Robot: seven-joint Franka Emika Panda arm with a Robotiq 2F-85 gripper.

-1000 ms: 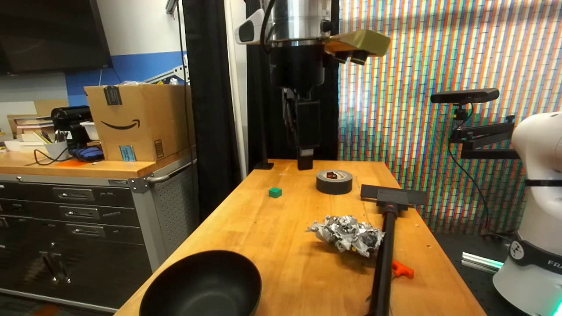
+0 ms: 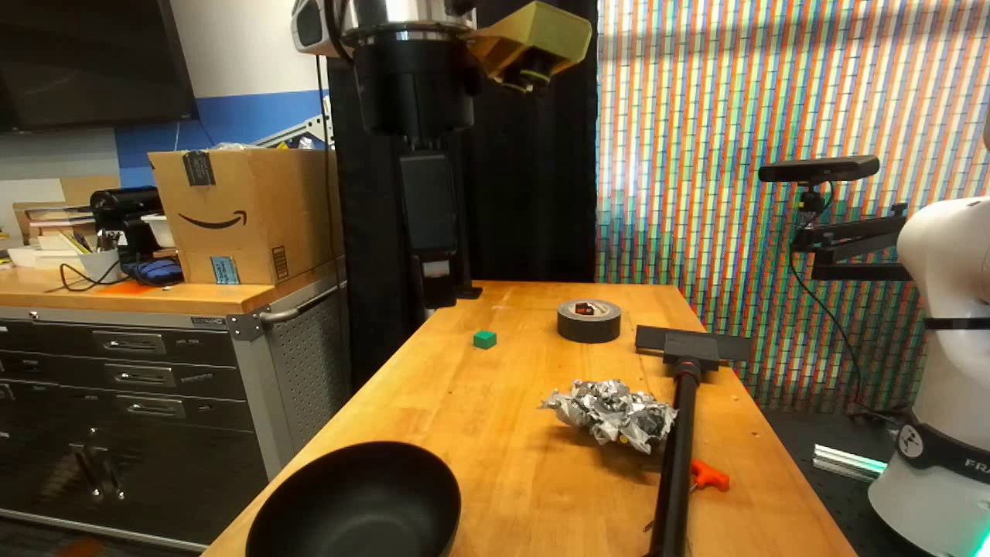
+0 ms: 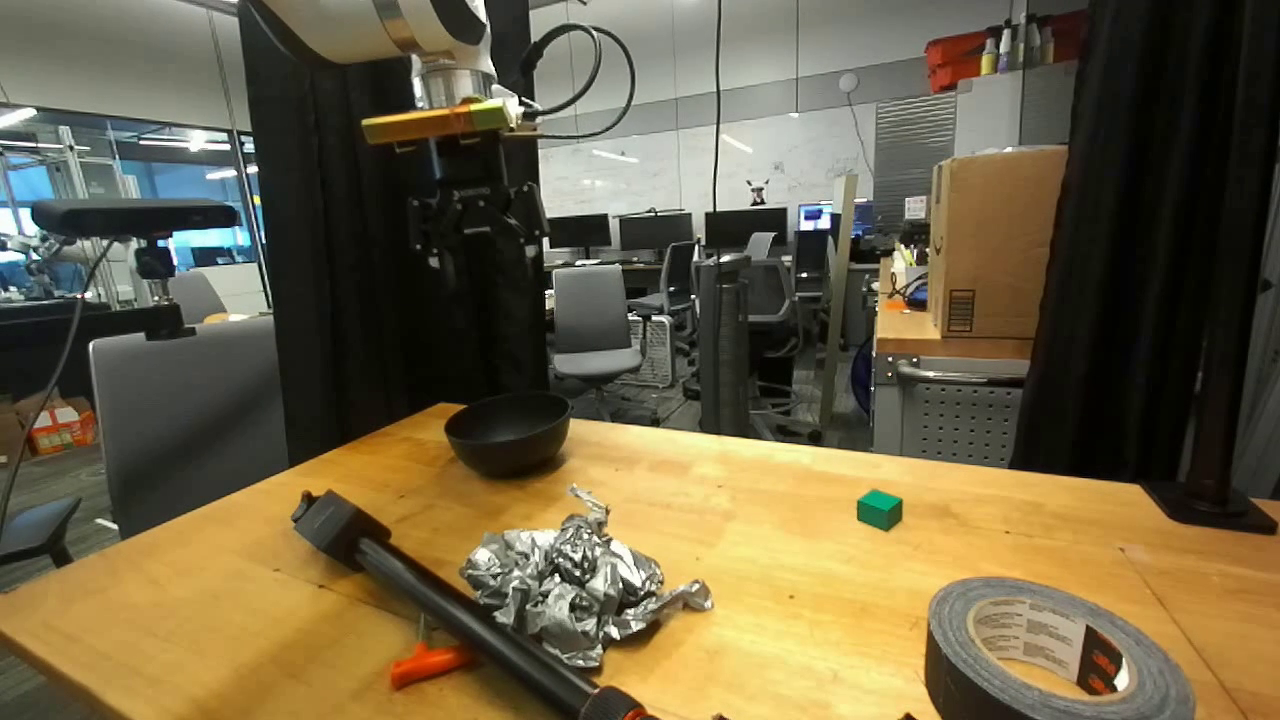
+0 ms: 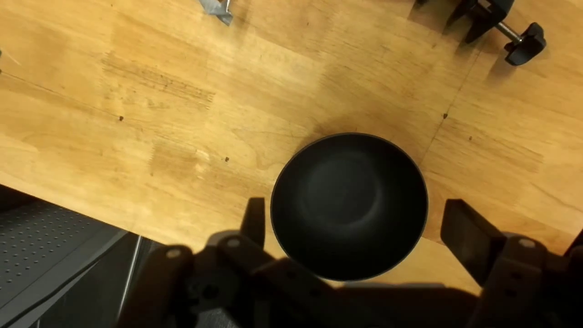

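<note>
A black bowl point(image 4: 350, 205) sits empty on the wooden table, near its edge. In the wrist view it appears between my gripper's point(image 4: 358, 221) two widely spread fingers, well below them. Nothing is held. Exterior view 2 has the gripper point(image 3: 480, 258) high over the bowl point(image 3: 510, 434), fingers apart. A small green block point(image 3: 879, 509) rests alone on the table. Crumpled foil point(image 2: 612, 413) lies near the table's middle, beside a black pole-like tool point(image 2: 684, 436). An orange-handled tool point(image 3: 426, 664) is partly under that pole.
A roll of grey tape point(image 2: 588, 321) lies at the far part of the table. The wooden surface point(image 2: 464, 408) between bowl and block is clear. A cardboard box point(image 2: 246, 218) stands on the neighbouring cabinet, off the table.
In exterior view 1 my arm and gripper have moved left and nearer the camera. The bowl, block, foil and tape have stayed where they were.
</note>
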